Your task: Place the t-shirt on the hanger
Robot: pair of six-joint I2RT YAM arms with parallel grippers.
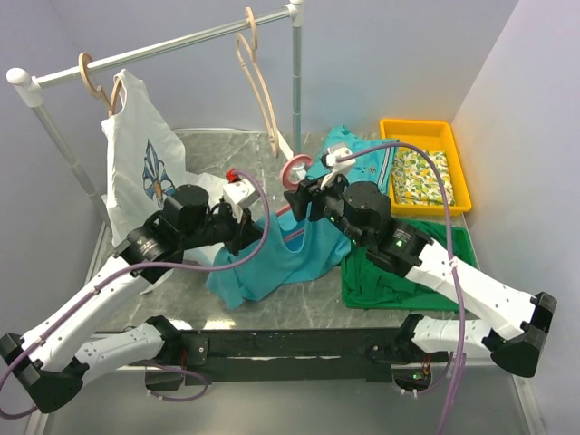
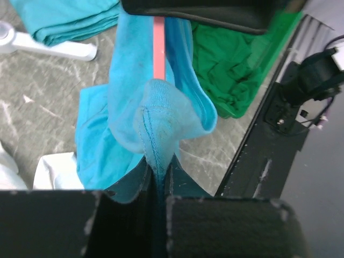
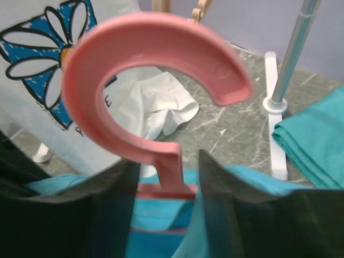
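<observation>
A turquoise t-shirt [image 1: 276, 267] hangs between my two arms, over the table. My left gripper is shut on a gathered fold of its cloth. The pink hanger [image 2: 159, 48] runs into the shirt, which drapes around its bar; much of the bar is hidden by cloth. Its curved hook [image 3: 150, 27] rises above the neckline. At the hook's base, my right gripper stands part open, one finger on each side of the hanger's neck, with a gap showing beside it.
The rack rail [image 1: 172, 45] carries a white printed shirt [image 1: 136, 127] and an empty wooden hanger [image 1: 258, 82]. On the right are a green bin [image 1: 462, 263] and a yellow bin [image 1: 460, 172] with cloth. Bare table shows at the front left.
</observation>
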